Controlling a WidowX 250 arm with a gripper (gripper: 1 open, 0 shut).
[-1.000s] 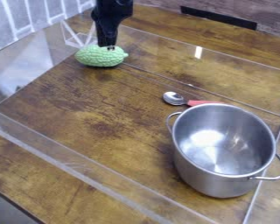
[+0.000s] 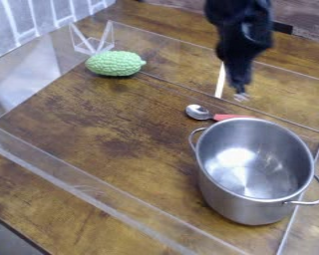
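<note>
My black gripper [image 2: 239,85] hangs in the upper right, blurred, above the spoon and the back of the pot, with nothing visible held; its fingertips are hard to make out. A green bumpy bitter melon [image 2: 116,64] lies at the back left. A spoon [image 2: 198,112] with a red handle lies on the table behind a steel pot [image 2: 253,199], which stands empty at the right front.
A clear-walled enclosure surrounds the wooden table area [image 2: 96,139]. Its left and front panels edge the space. The middle and left front of the table are clear.
My gripper has moved from over the bitter melon to the right, above the spoon and pot. The melon, spoon and pot stay where they were.
</note>
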